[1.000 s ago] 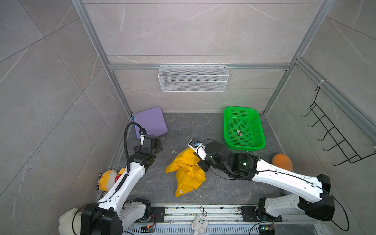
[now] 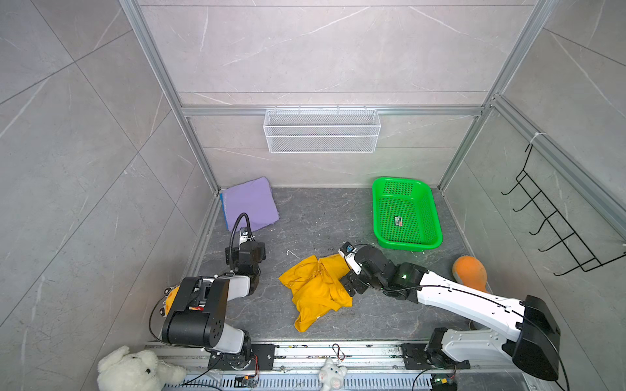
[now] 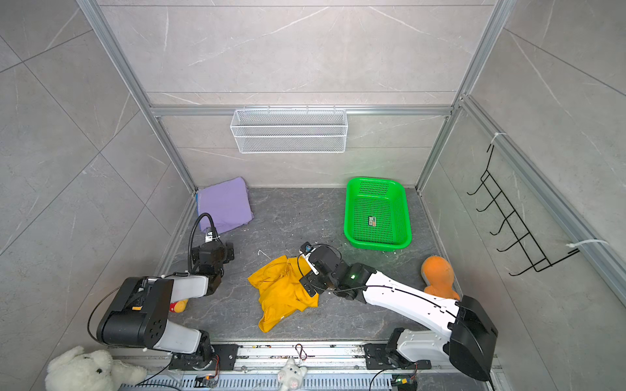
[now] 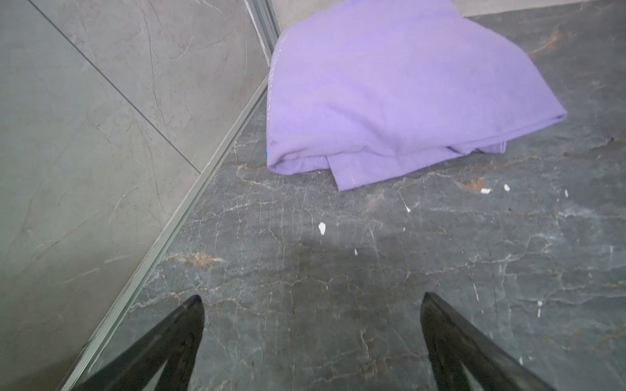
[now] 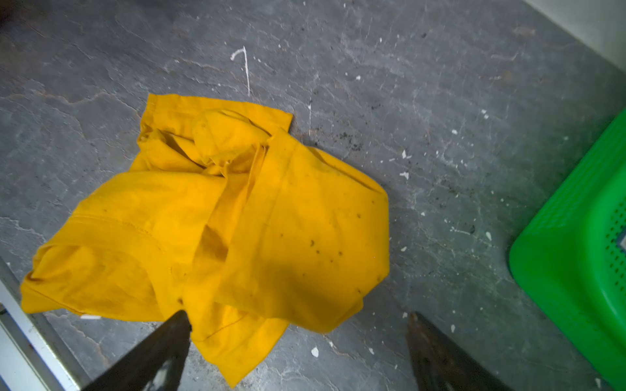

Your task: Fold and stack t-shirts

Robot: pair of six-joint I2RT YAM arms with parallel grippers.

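Observation:
A crumpled yellow t-shirt [image 2: 317, 290] lies on the dark tabletop near the front middle, its folds bunched in the right wrist view. My right gripper is open above the shirt's right part, with no cloth caught between its fingers. At the back left corner rests a folded purple shirt stack [image 2: 251, 203], a blue edge peeping out on its left. In the left wrist view this purple cloth [image 4: 404, 84] lies ahead of my left gripper, which is open over bare table.
An empty green basket [image 2: 407, 215] stands at the back right. An orange plush toy [image 2: 469, 271] sits by the right wall, and a white plush [image 2: 133, 370] is at the front left. Bare table [image 2: 319, 218] lies between purple stack and basket.
My left arm has pulled back and changed its bend, its gripper now lower in the view. My right gripper has shifted right across the yellow shirt, which settled flatter and spread slightly.

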